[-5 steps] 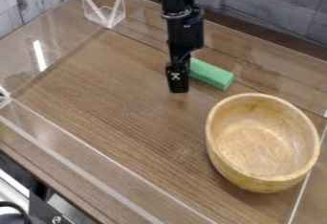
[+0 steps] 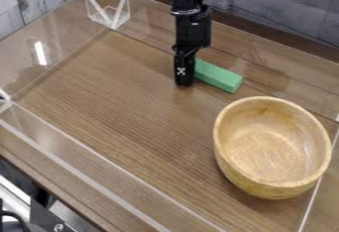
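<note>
My black gripper (image 2: 184, 74) reaches down from the top centre to the tabletop, its fingertips low beside the left end of a green block (image 2: 216, 76). The gripper is shut, and I see nothing clearly held between its fingers. The green block lies flat, angled toward the lower right, its left end partly hidden by the gripper.
A large round wooden bowl (image 2: 272, 148) fills the lower right. A clear plastic V-shaped object (image 2: 111, 8) stands at the upper left. The wooden table (image 2: 106, 127) is clear at the left and bottom centre. A wall borders the back.
Over the last second my gripper has moved back and slightly upward in the view, closer against the green block's left end. The block looks almost unmoved.
</note>
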